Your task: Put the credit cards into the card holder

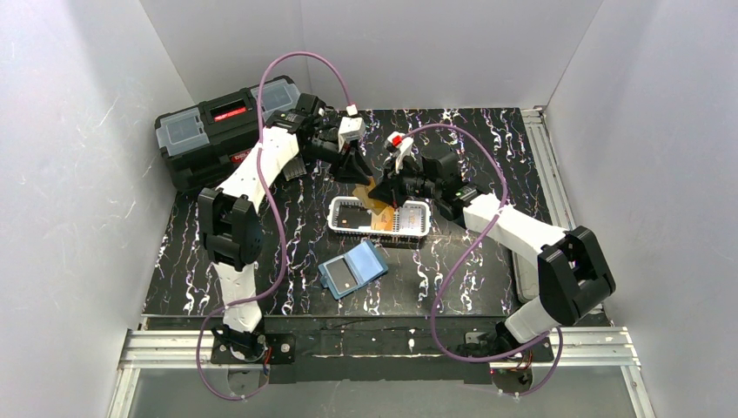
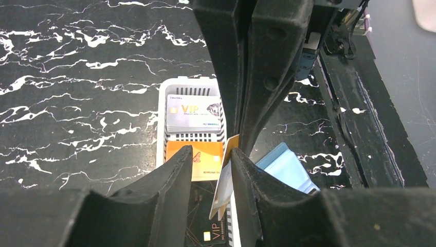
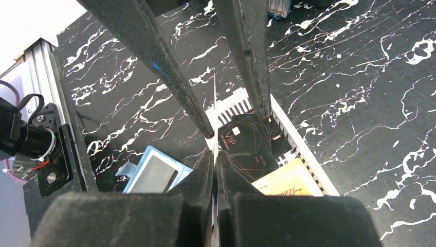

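My right gripper is shut on an orange-gold card (image 1: 374, 202), seen nearly edge-on in both wrist views and raised above the white basket. My left gripper is part open, its fingers to either side of the card's free end; in the left wrist view the card (image 2: 224, 177) lies close by the right-hand finger. Whether they touch is unclear. The blue card holder (image 1: 365, 261) lies spread open in front of the basket. Inside the white basket (image 1: 333, 228) are a black VIP card (image 3: 246, 146), an orange card (image 3: 289, 181) and whitish VIP cards (image 2: 193, 114).
A black toolbox (image 1: 213, 131) occupies the back left, behind the left arm. Dark marble table (image 1: 435, 279) is bare around the card holder. A metal rail (image 1: 546, 165) runs along the right side.
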